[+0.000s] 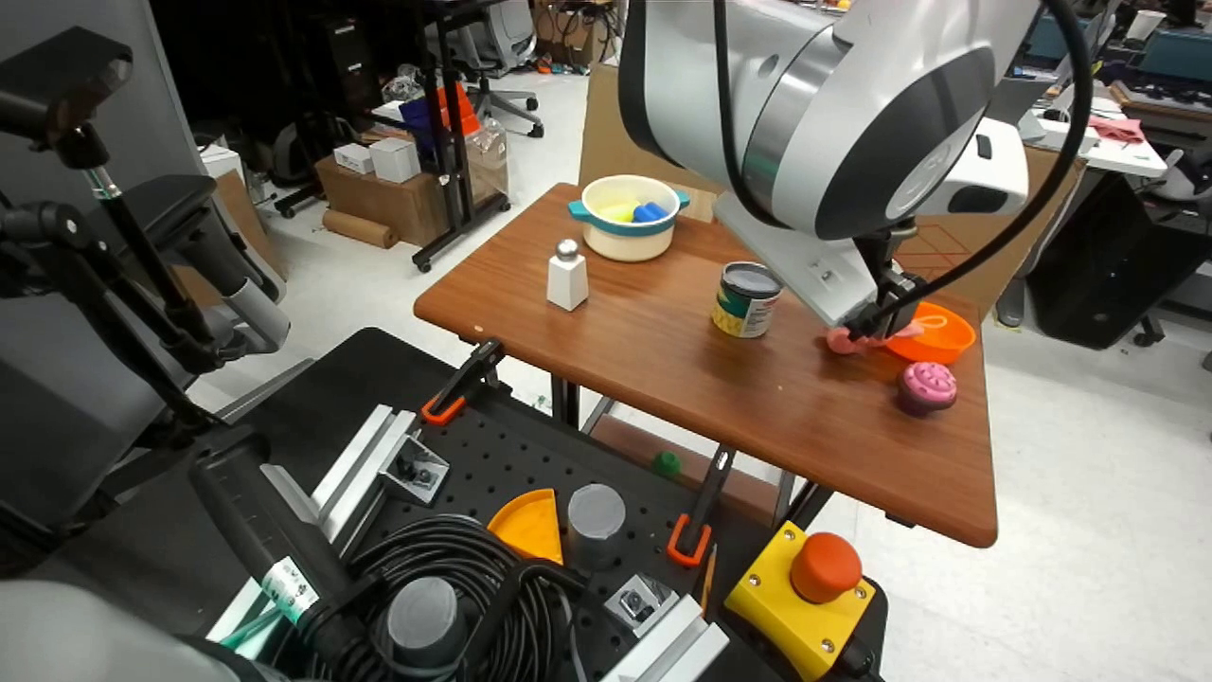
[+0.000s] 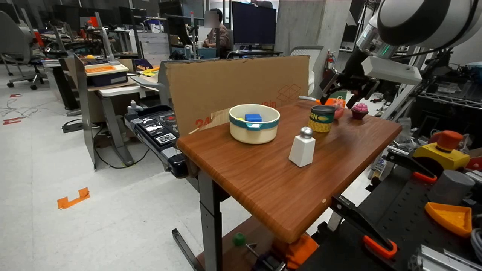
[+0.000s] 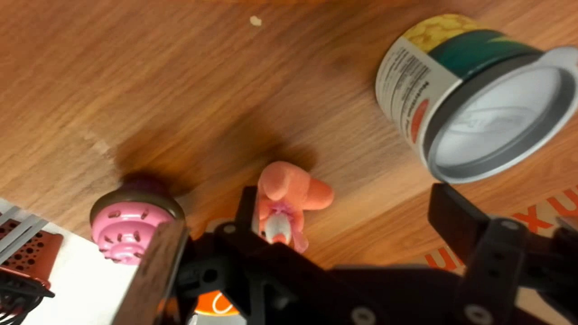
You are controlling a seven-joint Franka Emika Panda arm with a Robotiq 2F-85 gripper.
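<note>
In the wrist view my gripper stands open above the table. A pink figurine [image 3: 287,187] appears between its fingers, much nearer the left one, whose tip overlaps the figurine's edge; contact cannot be told. Exterior view 1 has the arm's end partly covering the figurine [image 1: 840,341]. From the other side, my gripper [image 2: 339,99] is spread, with the figurine [image 2: 339,111] low behind the can. That corn can [image 3: 460,97] is upright, off to the right in the wrist view. A pink-topped cupcake [image 1: 928,387] sits near the table's right edge.
An orange bowl [image 1: 949,337] is close behind the figurine. Farther left are a white shaker [image 1: 567,280] and a cream pot [image 1: 631,244] holding blue and yellow items. Cardboard [image 2: 235,88] stands along the back edge. The table's front middle is clear.
</note>
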